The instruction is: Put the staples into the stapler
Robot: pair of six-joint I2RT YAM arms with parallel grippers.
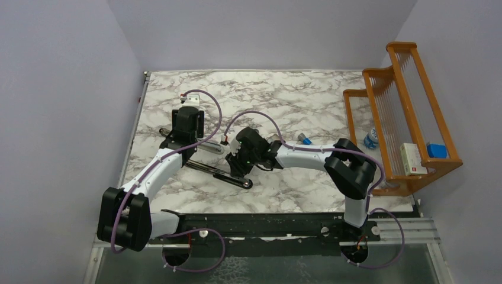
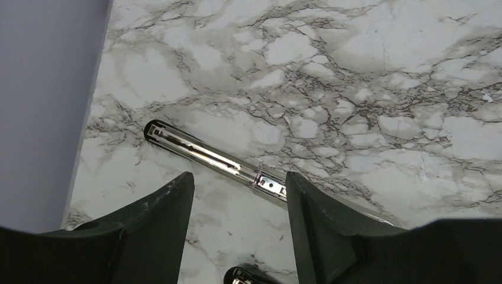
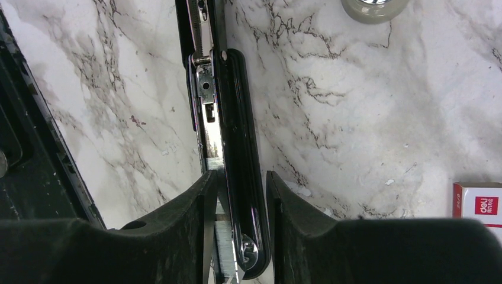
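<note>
An opened black stapler [image 3: 243,142] lies flat on the table, its metal magazine swung out lengthwise. A strip of staples [image 3: 214,163] shows in that magazine, running toward the front end and partly covered by the left-hand finger. My right gripper is over this front part, its fingers parted, one across the staples and the other beyond the black body. Whether either finger touches the stapler is unclear. Further left, my left gripper hovers above a second opened stapler [image 2: 219,161], open and empty.
A small deli box [image 3: 479,203] and a round pale object [image 3: 374,10] are on the right-hand side. A blue item [image 1: 304,139] lies mid-table. The wooden rack [image 1: 388,130] stands at the right edge; the back of the table is clear.
</note>
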